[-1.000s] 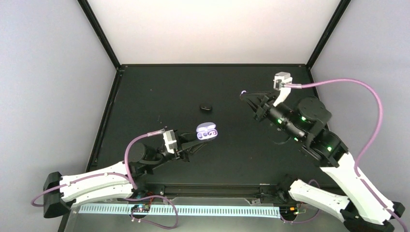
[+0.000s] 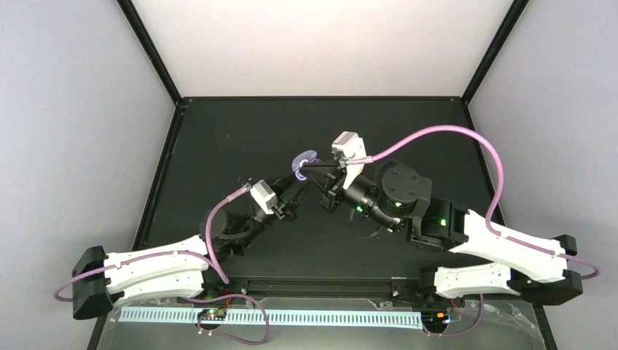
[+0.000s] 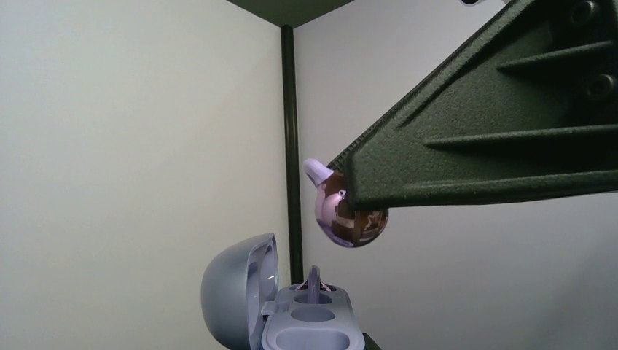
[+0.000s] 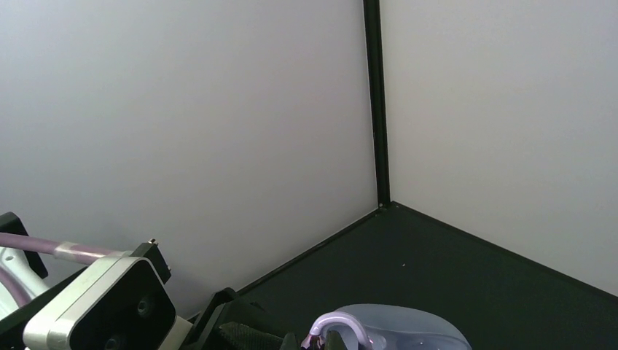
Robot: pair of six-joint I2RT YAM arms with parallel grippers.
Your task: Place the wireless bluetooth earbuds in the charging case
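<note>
In the left wrist view the charging case [image 3: 237, 299] stands with its lid raised and its wells facing up. A lilac loop [image 3: 314, 283] rises from its far well; the middle and near wells look empty. My left gripper [image 2: 298, 182] is shut on the case, its fingers mostly hidden. From the right comes my right gripper [image 2: 306, 169], shut on a shiny purple earbud [image 3: 348, 222] with a lilac curved stem. That earbud hangs above the wells, clear of them. Low in the right wrist view, the lilac stem [image 4: 341, 319] shows against the lid [image 4: 408, 324].
Both arms meet over the middle of the black table [image 2: 233, 131], close together. Pale walls [image 2: 80, 109] enclose the sides and back. The table's back and far right are bare.
My right gripper has moved left with the earbud, reaching over the case. The left gripper has carried the case up the picture a little and tilted it. The small dark object on the table is now hidden.
</note>
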